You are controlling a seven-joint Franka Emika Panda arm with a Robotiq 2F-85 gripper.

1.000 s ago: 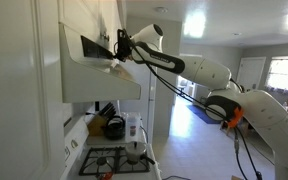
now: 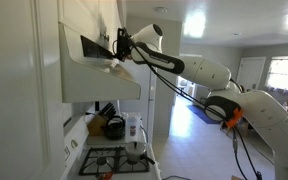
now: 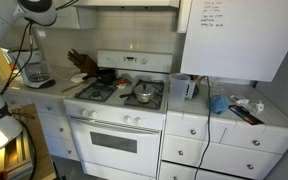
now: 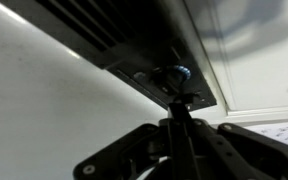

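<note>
My gripper (image 2: 118, 47) is up at the front of the white range hood (image 2: 96, 86), beside its dark recessed panel (image 2: 96, 50). In the wrist view, the gripper is shut, with nothing visible between its fingers. Its fingertips overlap the lower edge of a round dark knob (image 4: 172, 77) with a bluish glint, set in a black control strip (image 4: 134, 72). Whether they touch the knob I cannot tell. Exterior view 2 shows only part of the arm (image 3: 72, 14) at upper left; the fingertips do not show there.
Below the hood stands a white stove (image 3: 124, 132) with a lidded metal pot (image 3: 144, 92) on it. A knife block (image 3: 86, 63) is on the counter to its left. White cabinet doors (image 4: 259, 50) lie close beside the control strip. Open room lies behind the arm.
</note>
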